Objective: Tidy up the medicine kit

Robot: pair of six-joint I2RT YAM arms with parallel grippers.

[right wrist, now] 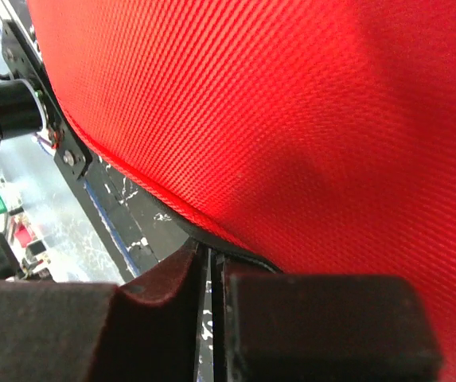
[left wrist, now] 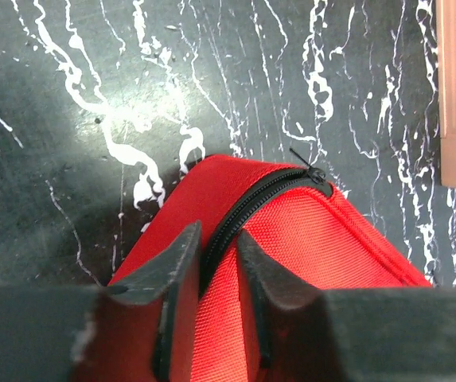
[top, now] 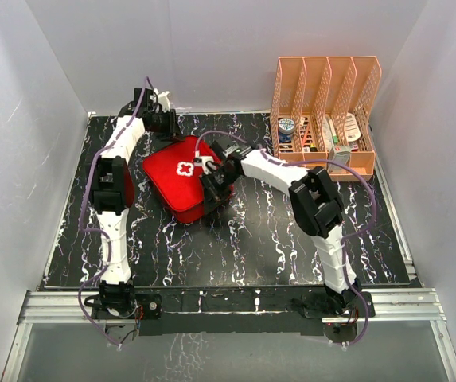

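Note:
The red medicine bag [top: 172, 179], with a white cross on its lid, lies tilted at the left-centre of the table. My left gripper [top: 173, 132] is at its back edge; in the left wrist view its fingers [left wrist: 176, 294] sit around the zipper [left wrist: 263, 195], and whether they are closed on it is unclear. My right gripper [top: 212, 191] is at the bag's right side, shut on the red fabric edge with its black trim [right wrist: 235, 251], as the right wrist view shows.
An orange compartment organizer [top: 323, 163] with a jar [top: 286, 127], boxes and other small items stands at the back right. The table's front and right parts are otherwise clear.

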